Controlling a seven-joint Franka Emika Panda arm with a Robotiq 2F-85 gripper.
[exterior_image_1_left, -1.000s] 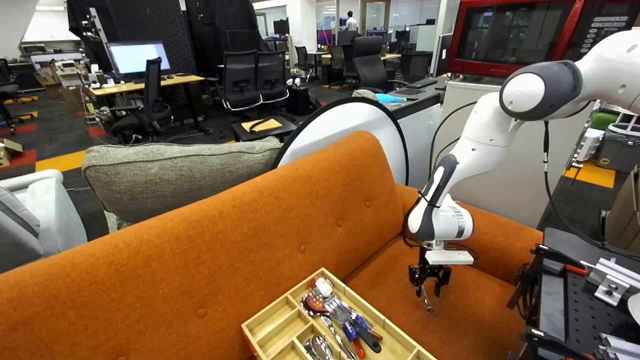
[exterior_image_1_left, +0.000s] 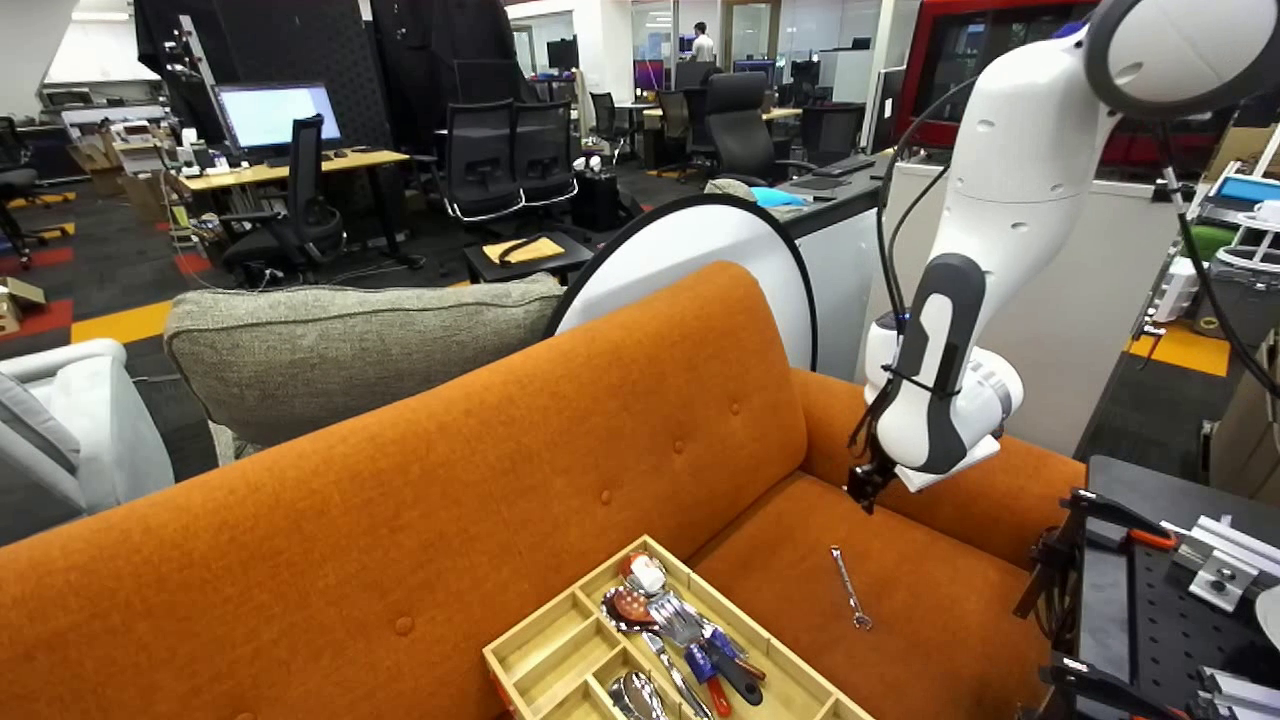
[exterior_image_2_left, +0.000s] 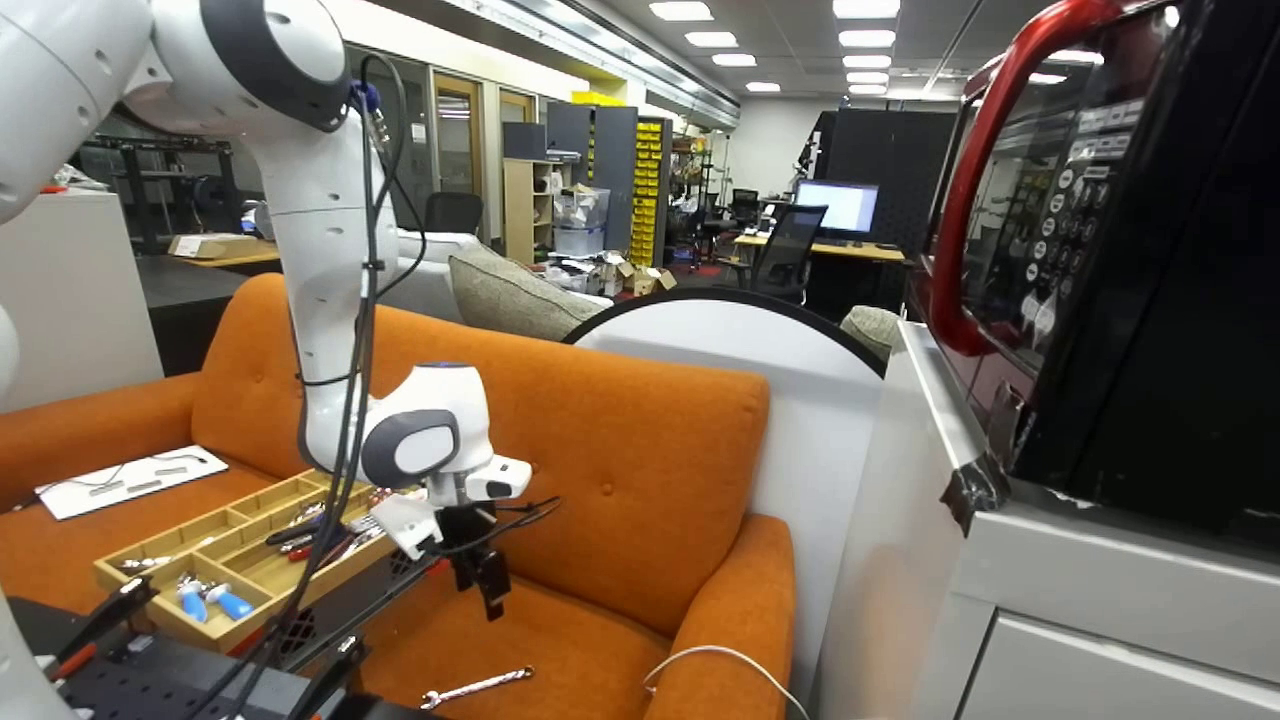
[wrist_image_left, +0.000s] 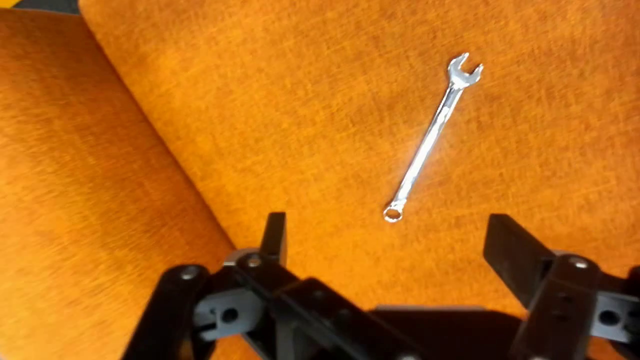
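A shiny silver wrench (wrist_image_left: 424, 147) lies flat on the orange seat cushion, its open-ended head far from the fingers and its ring end nearer them in the wrist view. Exterior view 1 has the same wrench (exterior_image_1_left: 851, 588) to the right of the wooden tray, and exterior view 2 has the wrench (exterior_image_2_left: 479, 688) near the bottom edge. Above the cushion hangs my gripper, its black fingers spread wide apart and nothing between them. Clear air separates it from the wrench.
A wooden divided tray (exterior_image_1_left: 543, 630) with several utensils stands left of the wrench. The sofa's backrest (exterior_image_1_left: 516, 444) rises behind, with an armrest (exterior_image_2_left: 744, 600) at one side. A black table with clamps (exterior_image_1_left: 1110, 600) borders the seat. Bare cushion surrounds the wrench.
My gripper has risen well away from the seat and turned, where a second ago it was low over the wrench. The wrench remains on the cushion, now fully uncovered.
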